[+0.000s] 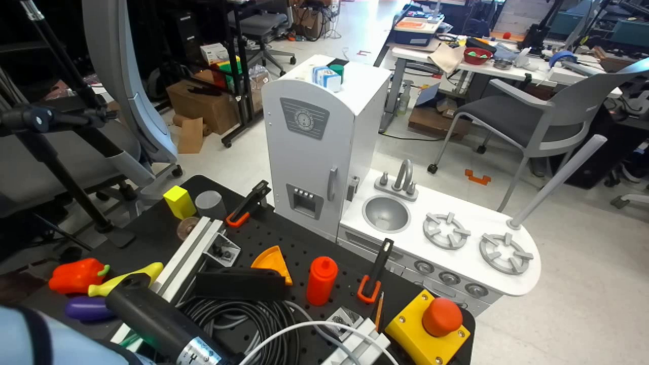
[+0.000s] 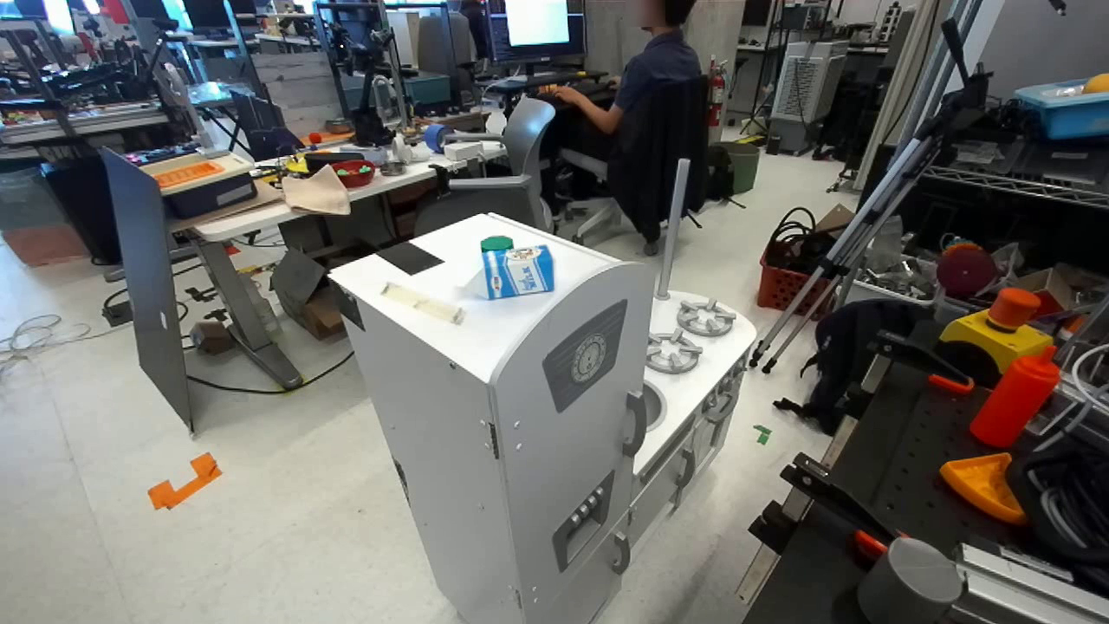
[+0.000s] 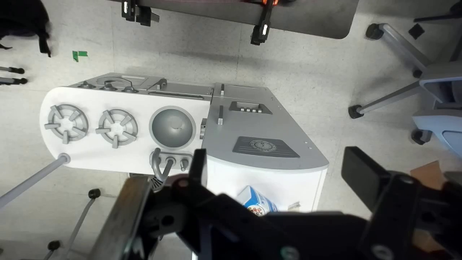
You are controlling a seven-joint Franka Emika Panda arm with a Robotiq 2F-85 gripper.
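Observation:
My gripper is open in the wrist view, its two dark fingers wide apart with only the toy fridge's edge and top showing in the gap beyond. A blue-and-white carton [image 3: 257, 201] appears below that gap, partly covered by the gripper body. It rests tilted on the white top of the toy fridge [image 2: 437, 343], beside a green-lidded container [image 2: 496, 243]. The fridge door [image 1: 308, 155] looks shut. Adjoining the fridge is a white toy counter with a round grey sink [image 1: 387, 214], a tap [image 1: 403, 175] and two burners [image 1: 445, 231].
A black pegboard table [image 1: 292, 243] fronts the kitchen, carrying a red bottle [image 1: 322, 281], an orange scoop [image 1: 273, 262], toy vegetables, clamps, cables and a red button on a yellow box [image 1: 427, 328]. A grey pole [image 1: 560, 180] rises from the counter's end.

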